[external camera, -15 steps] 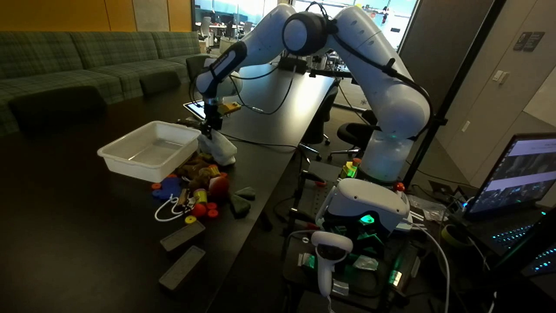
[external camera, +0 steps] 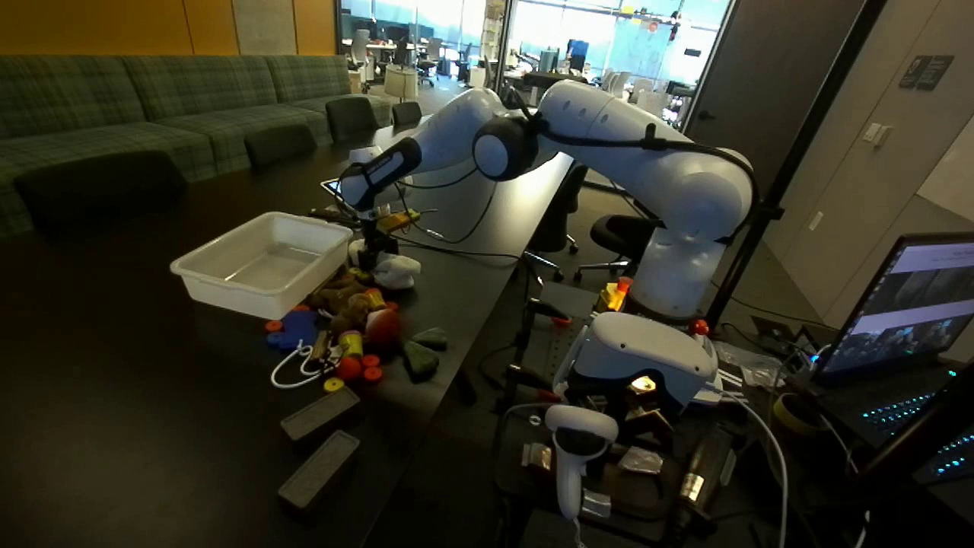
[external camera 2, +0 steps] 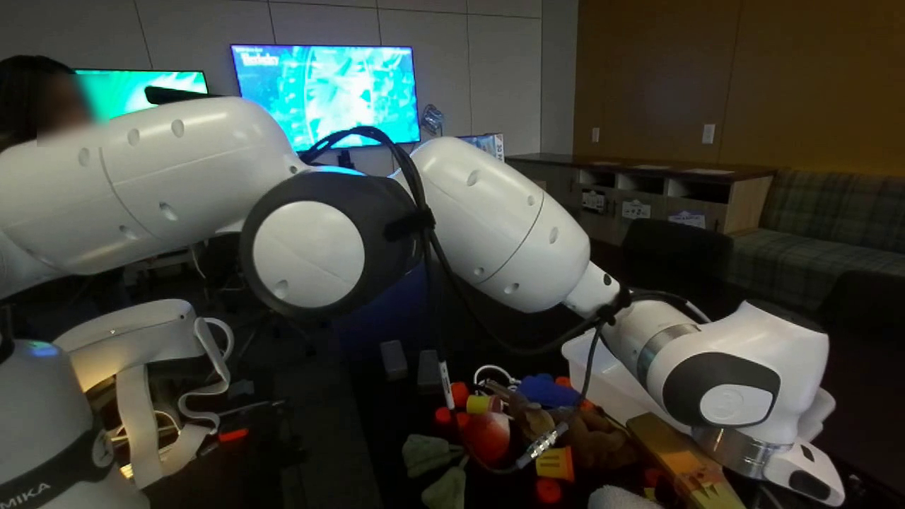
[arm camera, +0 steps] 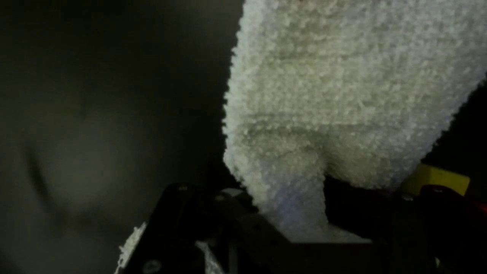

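Observation:
A white terry cloth (external camera: 397, 272) lies bunched on the table, just right of the white bin (external camera: 219, 285). Over it, my gripper (external camera: 379, 245) points down, low against the tabletop. The wrist view shows the cloth (arm camera: 351, 86) spread broadly, with a gathered fold running down between the dark fingers of my gripper, which is shut on it. The exact pinch point is dark and partly hidden. Only an edge of the cloth (external camera 2: 623, 498) appears at the bottom of exterior view 2, where the fingers are out of sight.
Toys crowd the table beside the bin: a brown plush (external camera: 349, 306), a red-and-white ball (external camera: 383, 329), a blue toy (external camera: 297, 329) and several small lids. Green cloth pieces (external camera: 421, 358) and two grey blocks (external camera: 319, 467) lie nearer. The bin looks empty.
The arm has come down, bringing my gripper lower toward the table. The cloth, which hung draped below the fingers, now sits lower and more bunched beside them.

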